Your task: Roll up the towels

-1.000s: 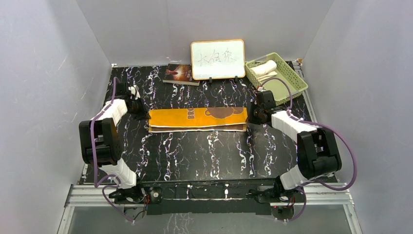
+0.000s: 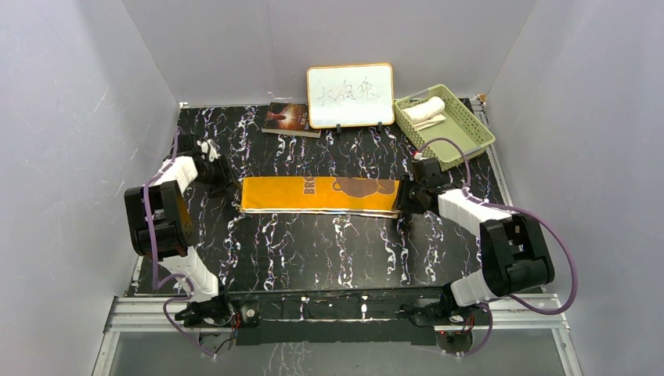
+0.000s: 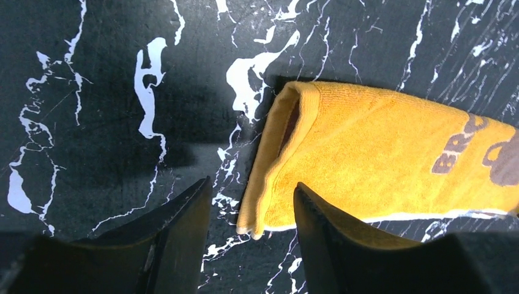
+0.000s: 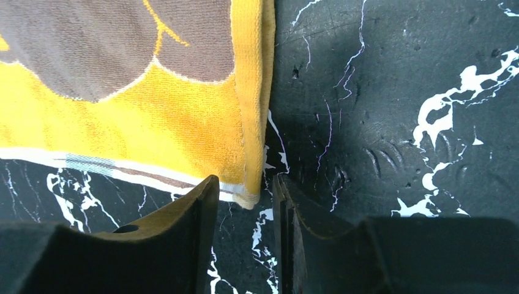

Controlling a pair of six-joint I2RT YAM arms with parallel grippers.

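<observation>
A folded orange towel (image 2: 274,194) with a brown teapot-like print lies flat as a long strip across the middle of the table. Its left end (image 3: 367,153) shows a loose fold with a dark gap between the layers. At that end, my left gripper stands open, and nothing is between its fingers. The right end of the towel (image 4: 183,128) has its lower corner close to my right gripper, which is open too. That corner shows just beyond and between the fingertips, not clamped.
A green basket (image 2: 474,150) holding rolled white cloth stands at the back right. Behind the towel are a whiteboard (image 2: 350,95) and a book (image 2: 291,119). In front of the towel the dark marbled table (image 2: 313,254) is clear.
The towel's upper layer has come down toward the front, covering most of the lower strip that showed before. The left gripper has drawn slightly away from its end; the right has shifted slightly frontward.
</observation>
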